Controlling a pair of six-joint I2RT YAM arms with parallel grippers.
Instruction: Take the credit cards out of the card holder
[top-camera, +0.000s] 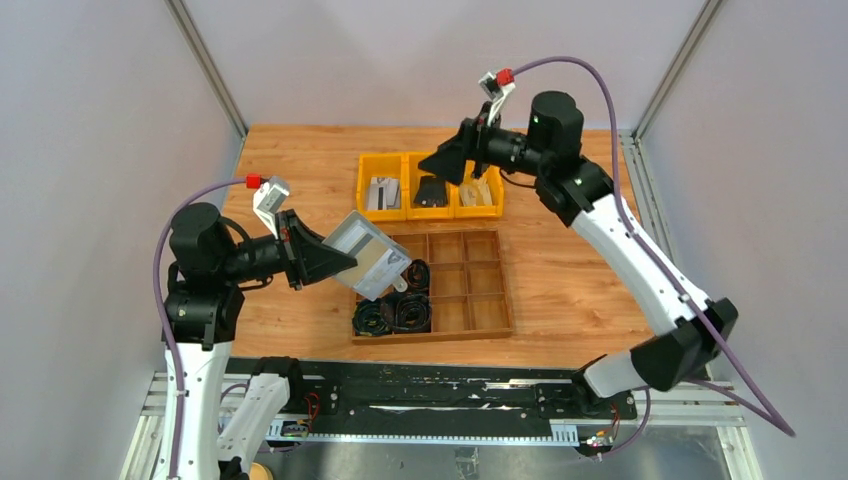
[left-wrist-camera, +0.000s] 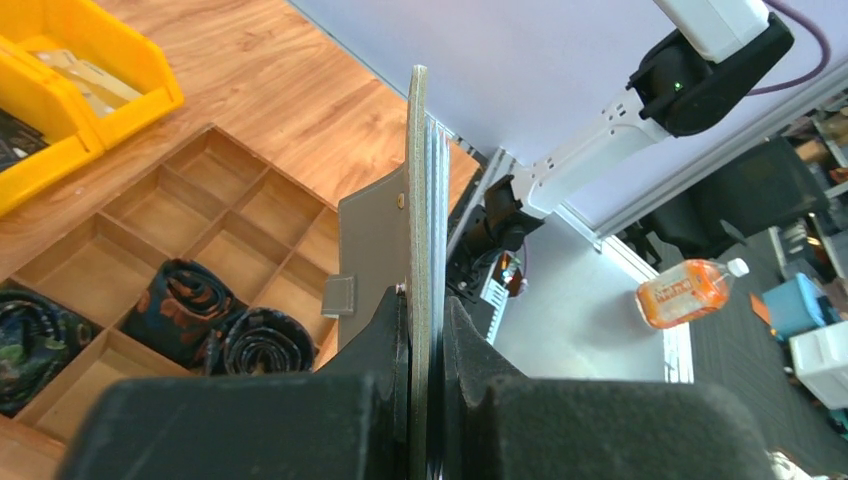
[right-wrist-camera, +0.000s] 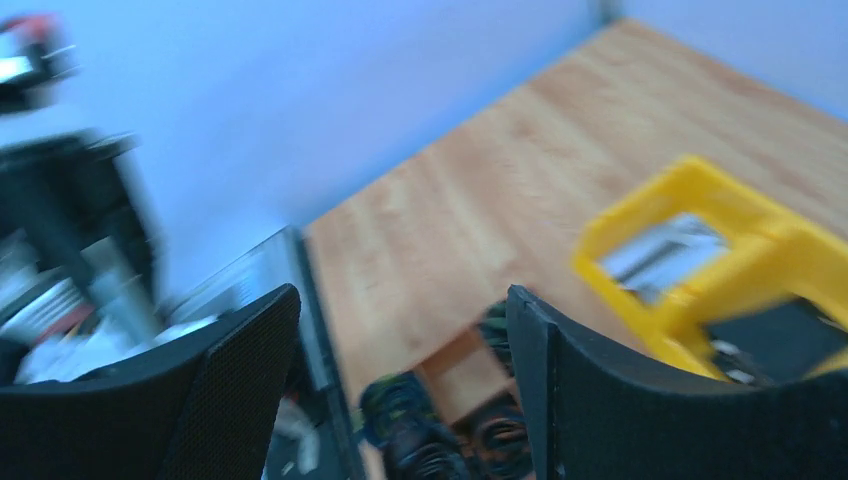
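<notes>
A thin card holder (top-camera: 377, 265), with a clear window on one side and grey-brown leather on the other, hangs tilted over the left of the wooden tray. My left gripper is shut on its edge; in the left wrist view the grey flap with its snap tab (left-wrist-camera: 342, 296) hangs off one side of the upright card holder. My right gripper is open and empty, held high over the yellow bin. Flat light pieces that look like cards (top-camera: 384, 194) lie in the bin's left compartment, and dark flat items (top-camera: 431, 192) in the middle one.
Beige items (top-camera: 475, 193) fill part of the right compartment of the yellow bin (top-camera: 405, 180). Below it, the wooden tray (top-camera: 485, 334) holds several dark rolled pieces (top-camera: 411, 313) at left; its right cells are empty. The table's left and right sides are clear.
</notes>
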